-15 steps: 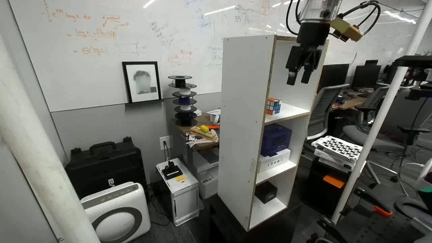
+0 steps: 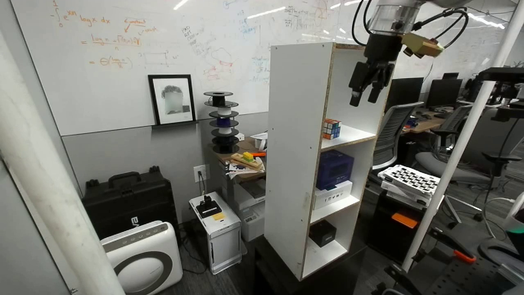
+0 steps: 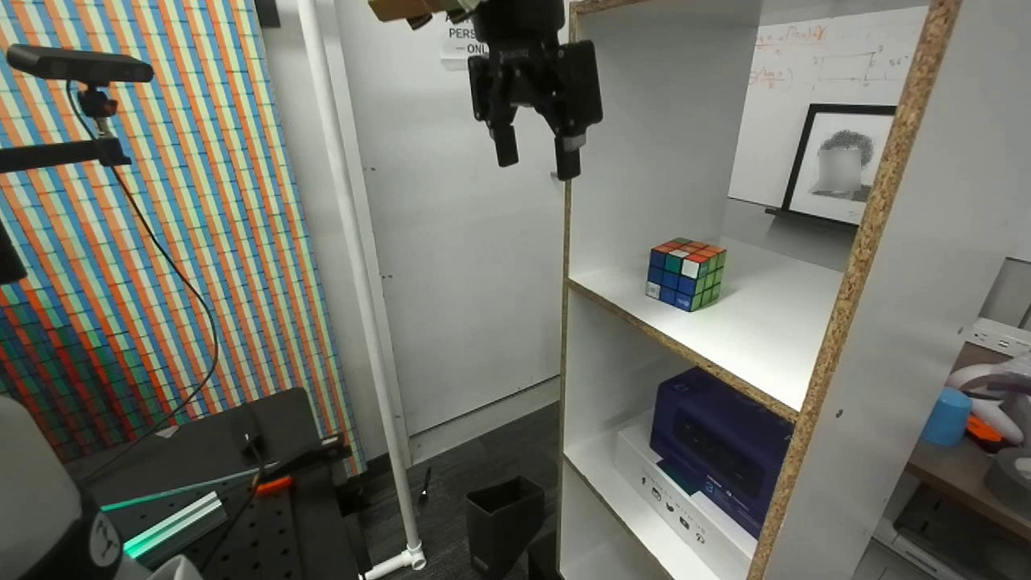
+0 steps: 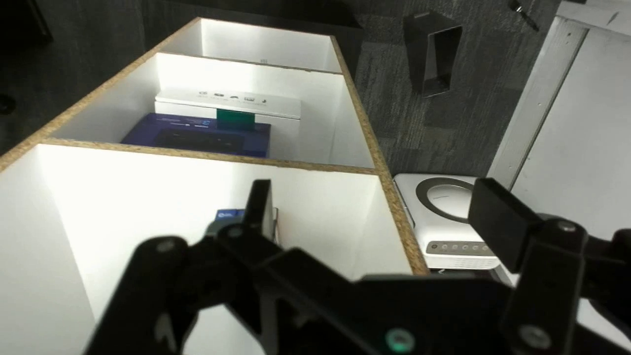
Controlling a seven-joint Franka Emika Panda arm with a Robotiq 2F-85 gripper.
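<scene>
A Rubik's cube (image 3: pixel 686 275) rests on the top compartment's floor in the white shelf unit (image 2: pixel 299 157). Exterior view 1 shows the cube (image 2: pixel 331 128) partly covered by the side panel. My gripper (image 2: pixel 364 100) is open, pointing down, higher than the cube and apart from it. From the second exterior view, the gripper (image 3: pixel 536 163) appears left of the cube, by the unit's upright edge. In the wrist view one finger hides most of the cube (image 4: pixel 227 213); only a blue bit shows, and the space between the fingers holds nothing.
The middle compartment holds a dark blue box (image 3: pixel 720 445) on a white box (image 3: pixel 676 507). A small black box (image 2: pixel 322 233) sits in the bottom one. Chipboard-edged uprights and the shelf board (image 3: pixel 763 338) frame the opening. Bare shelf surface lies beside the cube.
The arm has shifted slightly to the right and down in exterior view 1, and the wrist has tilted a little. The cube and the boxes stay where they were.
</scene>
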